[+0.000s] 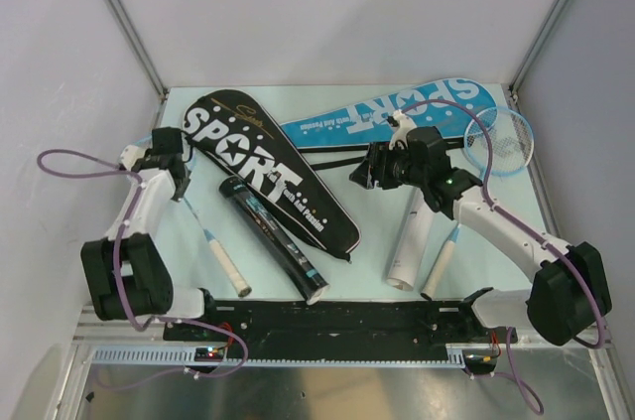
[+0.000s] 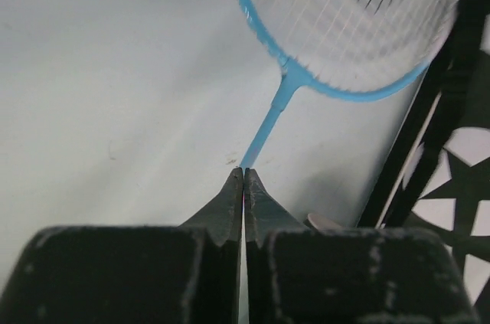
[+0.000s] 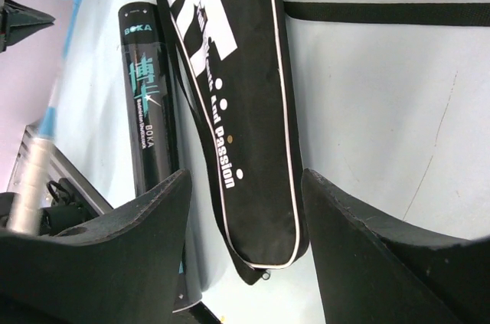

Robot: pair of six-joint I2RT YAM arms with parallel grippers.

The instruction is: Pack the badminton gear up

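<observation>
My left gripper is shut on the thin shaft of a blue racket (image 2: 264,136). Its head stretches beyond the fingertips, and in the top view its white handle (image 1: 228,266) points toward the front edge. Just right of that handle lies a black shuttlecock tube (image 1: 273,239). Beside the tube is a black SPORT racket cover (image 1: 268,167). My right gripper (image 1: 364,174) stands open above the table, right of that cover, with nothing between its fingers. A second blue racket (image 1: 501,142) and a white tube (image 1: 410,241) lie on the right side, partly behind the right arm.
A blue SPORT cover (image 1: 342,129) spans the back of the table, with a black strap (image 1: 337,163) below it. Bare table (image 1: 367,266) shows between the black cover and the white tube. Walls close in the left and right sides.
</observation>
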